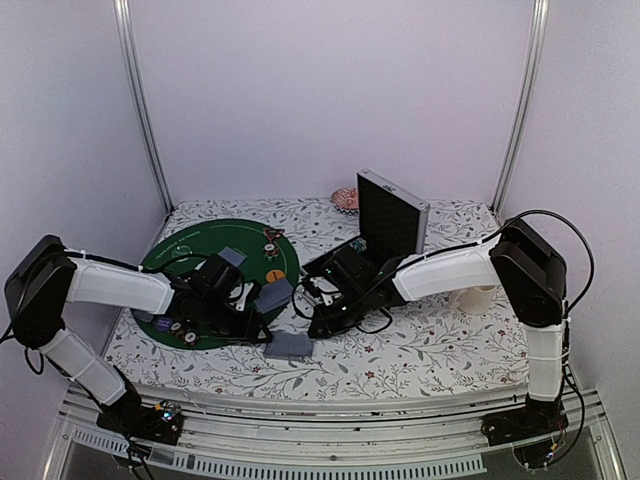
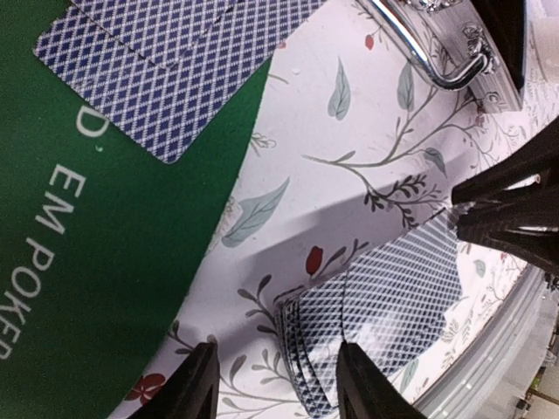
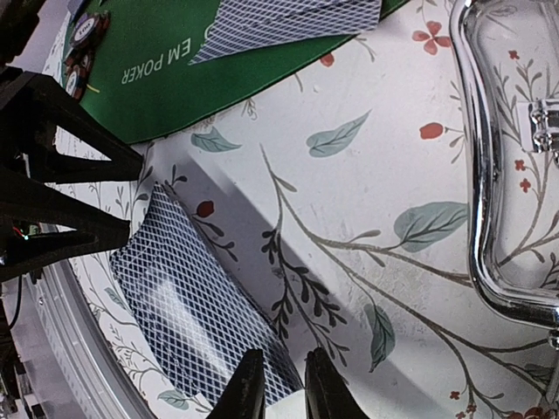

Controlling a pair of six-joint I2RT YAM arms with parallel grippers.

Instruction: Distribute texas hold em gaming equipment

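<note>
A small deck of blue-backed cards (image 1: 288,346) lies on the floral table just off the green poker mat (image 1: 205,260), between my grippers. In the left wrist view, my left gripper stands part open over the near end of the deck (image 2: 384,305); my right gripper's dark fingers reach its far end. In the right wrist view, my right gripper is part open at one end of the deck (image 3: 192,314), with the left gripper's fingers at the other. More blue cards (image 2: 166,70) lie on the mat's edge, with chips (image 3: 86,30) farther along.
The open metal case (image 1: 390,220) stands behind my right arm, its chrome handle (image 3: 480,218) close beside that gripper. A patterned bowl (image 1: 344,198) is at the back and a cream object (image 1: 472,300) at the right. The front right of the table is clear.
</note>
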